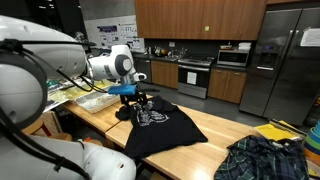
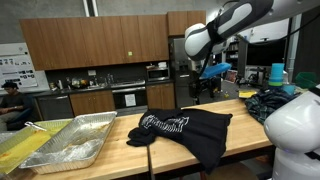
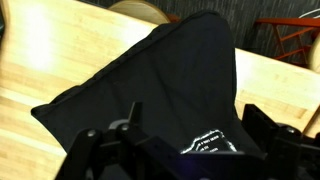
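A black cloth with a white print, perhaps a shirt (image 1: pixel 178 132), lies spread on the wooden table, partly bunched at its far left side. In the wrist view the cloth (image 3: pixel 165 85) fills the middle, and part of the white print shows between the fingers. My gripper is open, its two dark fingers wide apart with nothing held. It hangs above the cloth, pointing down, as exterior view 2 also shows for the gripper (image 2: pixel 211 92). The lower part of the cloth is hidden behind the gripper in the wrist view.
A dark plaid cloth (image 1: pixel 262 160) lies crumpled at the table's right. On the left stands a large silver foil tray (image 2: pixel 75 142). Yellow items (image 1: pixel 278 131) and a blue-lidded container (image 2: pixel 277 74) are near the far right edge. Bare wood (image 1: pixel 215 155) separates the two cloths.
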